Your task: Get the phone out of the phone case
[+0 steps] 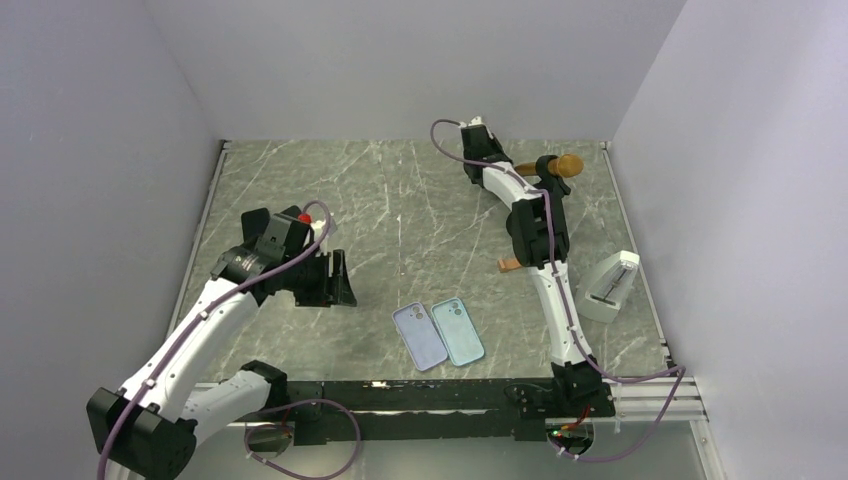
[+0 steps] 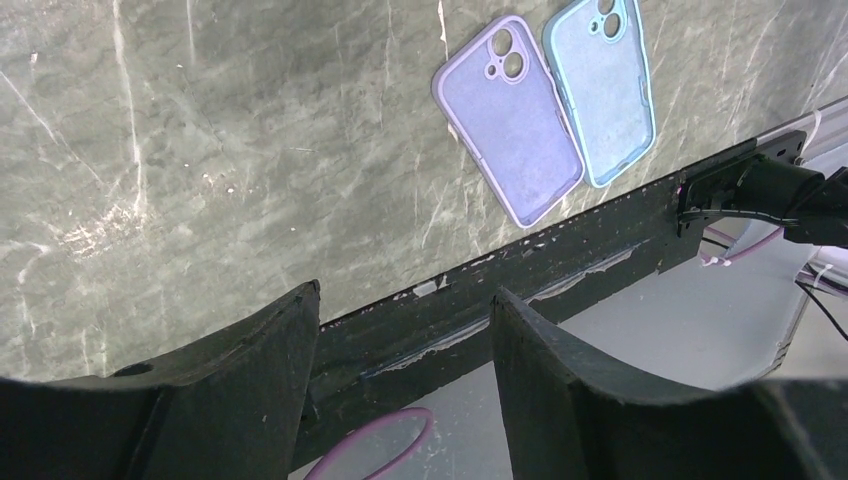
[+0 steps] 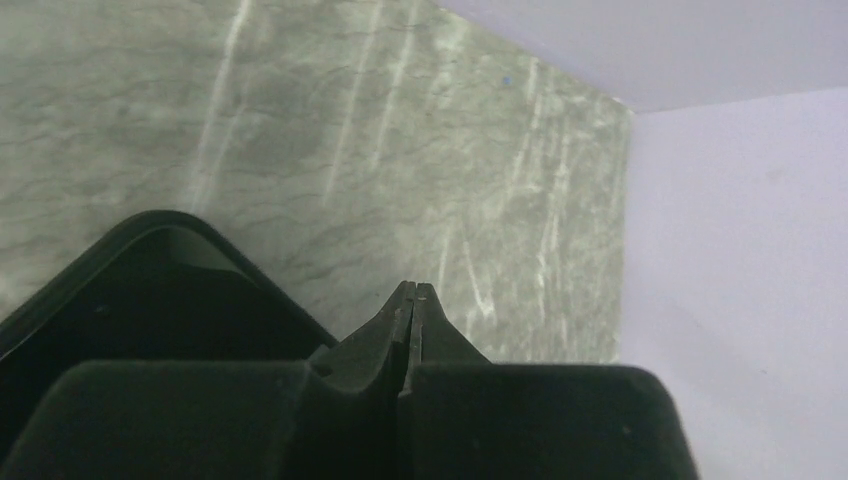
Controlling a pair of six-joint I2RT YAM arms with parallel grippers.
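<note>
A purple phone case point(image 1: 421, 336) and a light blue phone case point(image 1: 458, 331) lie side by side near the front of the table, and no phone shows in either. Two dark flat rectangles point(image 1: 255, 222) lie at the back left, partly behind my left arm; I cannot tell if they are phones. My left gripper is open and empty, left of the cases. At the back, my right gripper is shut with nothing visible between its fingertips. Beside it is a black object point(image 3: 155, 300) with a rounded corner and raised rim, mostly hidden under the gripper.
A wooden-handled tool point(image 1: 562, 166) rests in a black holder at the back right. Farther forward on that side stands a white device point(image 1: 607, 286). A small wooden piece point(image 1: 508, 265) lies by my right arm. The middle of the table is clear.
</note>
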